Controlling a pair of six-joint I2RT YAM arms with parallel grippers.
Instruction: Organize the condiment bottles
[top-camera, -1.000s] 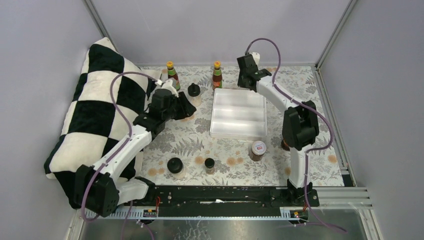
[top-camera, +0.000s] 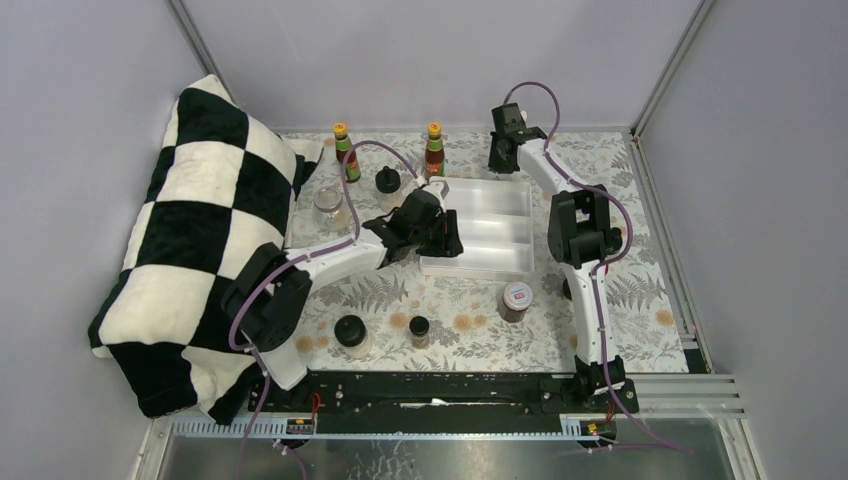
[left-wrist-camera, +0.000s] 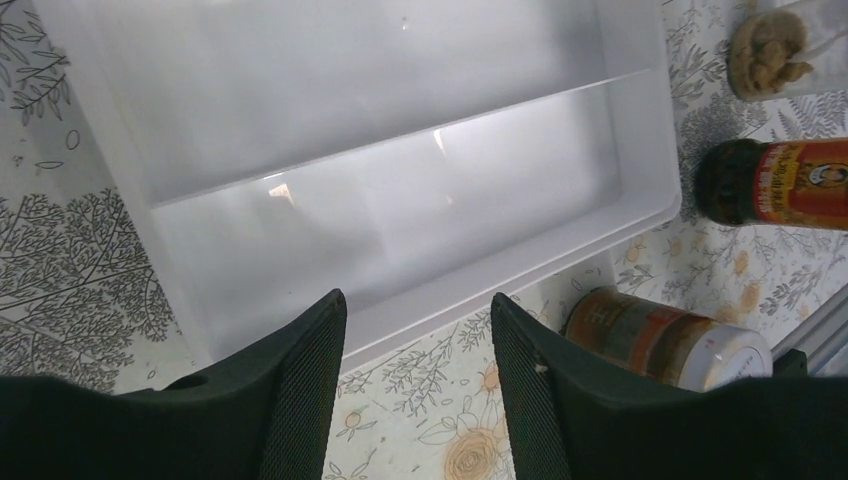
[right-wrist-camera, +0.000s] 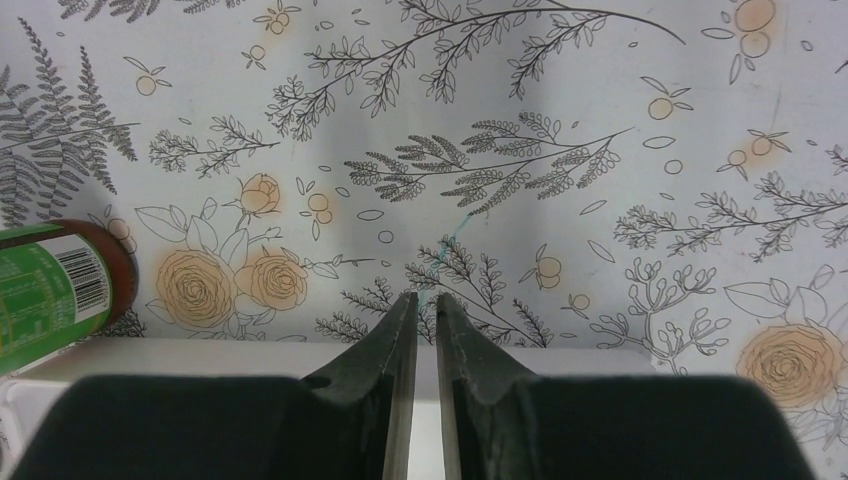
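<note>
A white tray (top-camera: 477, 275) divided into long compartments sits mid-table; the parts of it that show hold nothing. Over its left edge my left gripper (top-camera: 450, 246) stands open, its fingers (left-wrist-camera: 305, 385) well apart with nothing between them. Beyond the tray's far right corner is my right gripper (top-camera: 503, 168), shut with a narrow gap and nothing visible between its fingers. Two sauce bottles with yellow caps, one at the far left (top-camera: 343, 148) and one by the tray's far edge (top-camera: 434, 150), stand upright. The white-lidded jar (top-camera: 516, 300) stands in front of the tray.
A clear jar (top-camera: 329, 205) and a black-topped jar (top-camera: 388, 180) stand left of the tray. Two black-lidded jars, one larger (top-camera: 350, 332) and one small (top-camera: 420, 330), are at the front. A checkered cushion (top-camera: 190, 240) fills the left side. Dark items beside the right arm are partly hidden.
My left gripper has moved right, from beside the tray to over its left edge. My right gripper has shifted slightly right along the far side. The bottles and tray have stayed put.
</note>
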